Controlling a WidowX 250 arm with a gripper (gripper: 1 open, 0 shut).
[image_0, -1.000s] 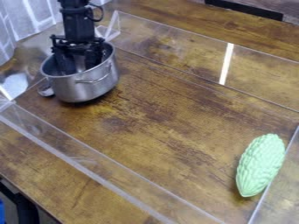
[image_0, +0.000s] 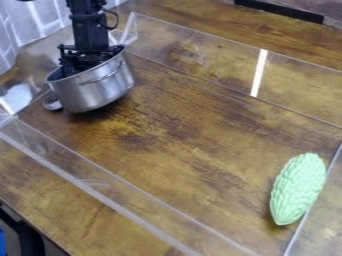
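Note:
A steel pot (image_0: 94, 92) stands at the upper left of the wooden surface, slightly tilted in appearance. My black gripper (image_0: 83, 62) is down at the pot's mouth, its lower end partly hidden by the pot's rim, so I cannot see whether its fingers are open or shut or what is between them. A pale green ridged object (image_0: 298, 188) lies at the right front, well away from the pot.
Clear low walls (image_0: 94, 190) border the work area. A white strip (image_0: 258, 74) lies at the back right. The middle of the wooden surface (image_0: 187, 140) is free. A light patterned panel stands behind the pot at the left.
The pot has shifted slightly left and down or tilted a little, with my gripper in it. The green object has not moved.

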